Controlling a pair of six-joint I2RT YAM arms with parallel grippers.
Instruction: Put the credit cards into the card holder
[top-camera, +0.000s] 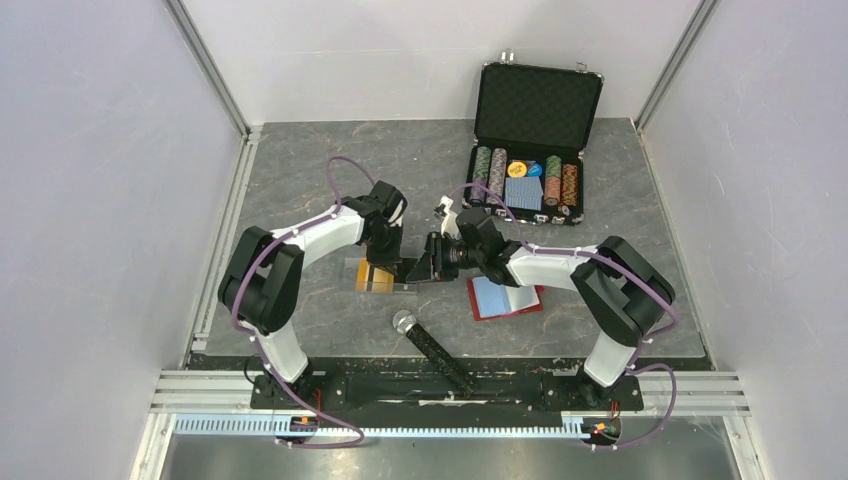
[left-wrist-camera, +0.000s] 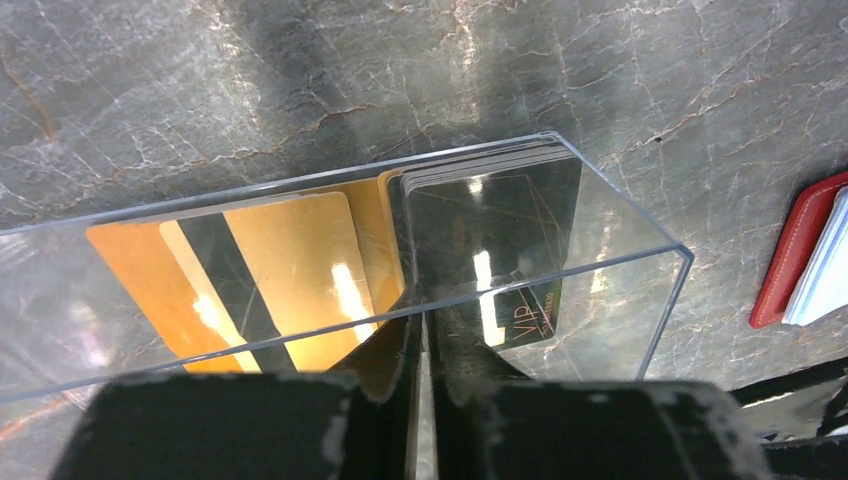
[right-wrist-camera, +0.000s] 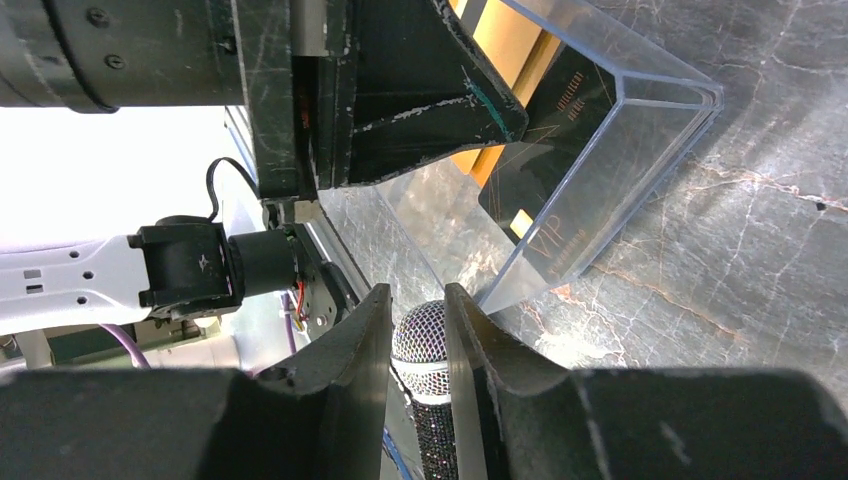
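Note:
A clear box (left-wrist-camera: 683, 250) lies on the grey surface, with gold cards (left-wrist-camera: 300, 235) at one end and black cards (left-wrist-camera: 450, 225) at the other. My left gripper reaches over the box near where gold meets black. A narrow gap shows between its fingers, and no card is seen in it. In the right wrist view my right gripper is open and empty, close to the box's end. The red folder (top-camera: 493, 318) with pale blue and white pages lies open to the right of the box.
A microphone (top-camera: 436, 350) lies in front of the box. An open black case (top-camera: 538, 105) holding poker chips and a card deck stands at the back right. Between the two arms there is little room; the back left surface is clear.

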